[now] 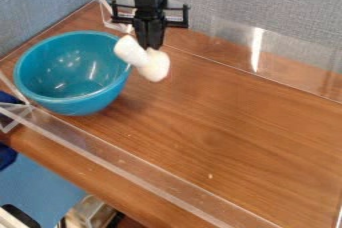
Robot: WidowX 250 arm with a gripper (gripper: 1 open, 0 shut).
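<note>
The black gripper (150, 44) hangs at the top centre of the camera view, with a white soft object (152, 66) at its fingertips, just right of the teal bowl (70, 80). The white object has two rounded lobes, one reaching over the bowl's right rim. Whether the fingers are shut on it or only touch it is hard to tell.
The wooden table (234, 137) is clear on the right and front. Clear acrylic edges run along its back and front left. A blue cloth and other items lie beyond the left edge, below.
</note>
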